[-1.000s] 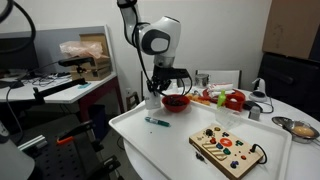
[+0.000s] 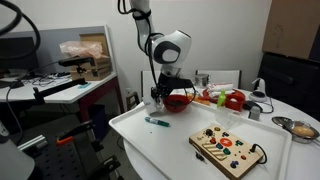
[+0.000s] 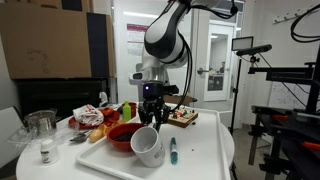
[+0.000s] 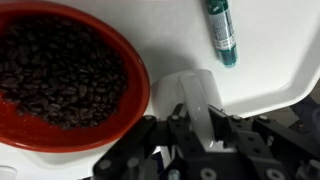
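A white cup (image 3: pixel 148 148) hangs from my gripper (image 3: pixel 154 121), which is shut on it. It leans to one side in exterior view 2, its mouth partly facing that camera. The wrist view shows the white cup (image 4: pixel 186 92) between the dark fingers, blurred close to the lens; its contents cannot be seen. Right beside it is a red bowl (image 4: pixel 139 62) filled with dark coffee beans (image 4: pixel 60 85). In exterior view 1 the arm partly covers the red bowl (image 2: pixel 179 101).
A teal marker (image 2: pixel 157 122) lies on the white tray (image 2: pixel 137 140) near the cup. Farther right on the tray sits a wooden board (image 2: pixel 223 149) with small pieces. Several food items and a pot stand behind the bowl. The front middle of the tray is clear.
The arm has swung right and lowered toward the red bowl in exterior view 1. The white cup has shifted only a little, and the arm now hides more of the bowl.
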